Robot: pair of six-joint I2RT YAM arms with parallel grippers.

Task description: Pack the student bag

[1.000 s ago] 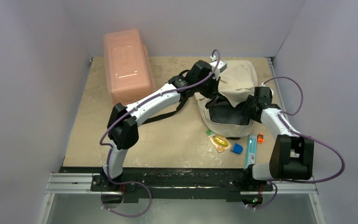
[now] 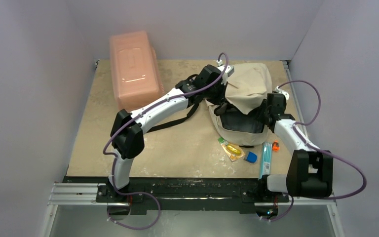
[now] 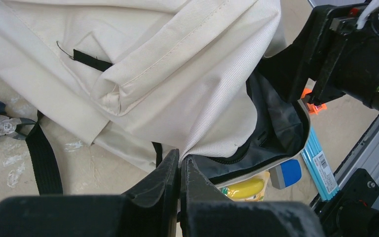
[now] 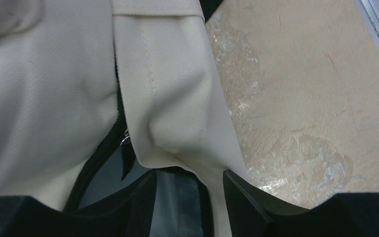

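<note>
The cream bag [image 2: 252, 81] lies with its dark grey pocket [image 2: 242, 122] gaping towards the front. In the left wrist view, my left gripper is shut, and folds of the cream flap [image 3: 217, 98] run together at its fingertips, where the cloth is pinched. My right gripper stands part open at the pocket's right side. The bag's cream edge [image 4: 177, 148] reaches down between its spread fingers, with no grip on it showing. In front of the bag lie a yellow item on a card [image 2: 233, 149], a blue block [image 2: 250, 157], a light-blue pack [image 2: 266, 158] and a small orange object [image 2: 276, 146].
A pink bin [image 2: 134, 69] stands at the back left. A black strap [image 2: 175, 122] trails left from the bag, and blue-handled pliers [image 3: 4, 126] lie near the strap. Much of the table's left and front is bare. The side wall is close to my right arm.
My right arm has shifted slightly at the bag's right side. The left gripper has moved slightly leftward, and the flap near it has followed. The small items stayed put.
</note>
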